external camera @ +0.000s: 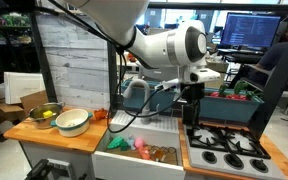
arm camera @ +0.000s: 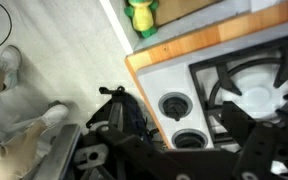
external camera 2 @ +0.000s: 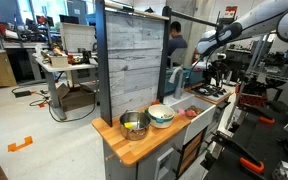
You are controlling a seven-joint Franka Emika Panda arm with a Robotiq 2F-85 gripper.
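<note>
My gripper (external camera: 191, 120) points down over the left part of the black-and-silver stove (external camera: 246, 160). In the wrist view its dark fingers stand wide apart at the lower edge, so the gripper is open, and nothing shows held. Beneath it lie the stove's front panel with black knobs (arm camera: 174, 105) and a burner grate (arm camera: 252, 88). A green and yellow toy (arm camera: 142, 16) lies in the white sink beside the stove, at the top of the wrist view. Exterior view 2 shows the arm large at the upper right.
A pale bowl-like pot (external camera: 72, 124) and a metal pot (external camera: 46, 113) stand on the left wooden counter. Colourful items fill part of the sink. A tap (external camera: 134, 95) rises behind it, and a teal rack (external camera: 229, 106) stands behind the stove. Someone's feet (arm camera: 11, 65) show on the floor.
</note>
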